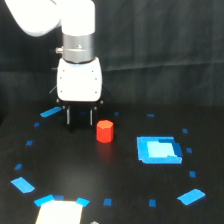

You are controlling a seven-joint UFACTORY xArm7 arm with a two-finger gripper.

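Observation:
A red block point(104, 131) with a rounded or many-sided outline rests on the dark table, left of the middle. My gripper point(80, 120) points down just to the left of it in the camera view. Its two dark fingers stand apart with nothing visible between them, so it is open. How far the fingertips are above the table cannot be told against the black background.
A blue square tray point(144, 151) with a pale inner area sits at the right. Flat blue markers point(191, 197) lie scattered across the table. A white object point(60, 212) shows at the bottom left edge. Bare table separates block and tray.

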